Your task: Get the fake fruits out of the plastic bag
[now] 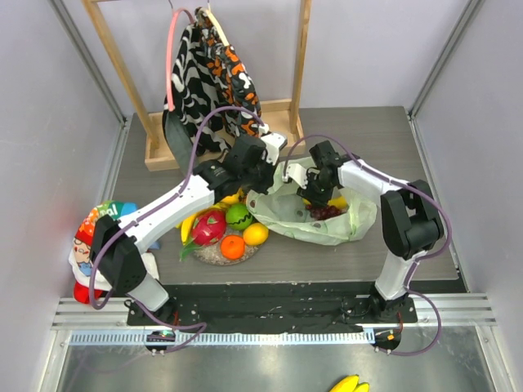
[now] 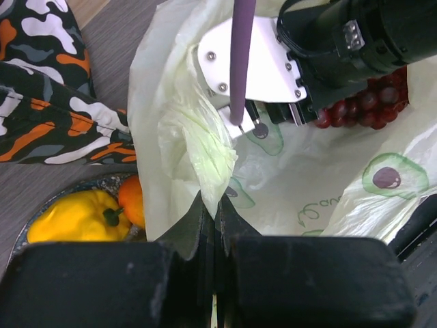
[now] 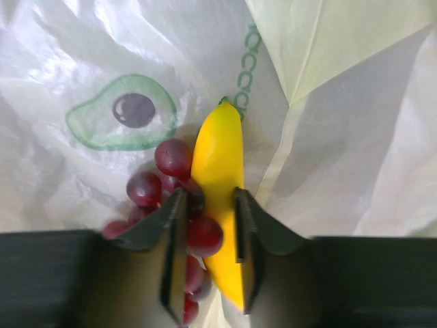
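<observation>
The pale plastic bag point(image 1: 327, 233) lies open on the table, its mouth spread wide. My left gripper is shut on the bag's gathered edge point(image 2: 205, 147). Inside the bag lie red grapes point(image 3: 174, 158) and a yellow fruit like a mango or banana point(image 3: 220, 154), side by side and touching. My right gripper is part open over them; the yellow fruit and some grapes show between its fingers. Whether the pads touch either fruit I cannot tell.
Left of the bag a plate point(image 1: 208, 256) holds several fruits, among them a dragon fruit point(image 1: 209, 227), a watermelon point(image 1: 239, 216), an orange point(image 1: 233, 247) and a lemon point(image 1: 256, 234). Patterned bags hang from a wooden rack point(image 1: 302, 65) behind. The table's front strip is clear.
</observation>
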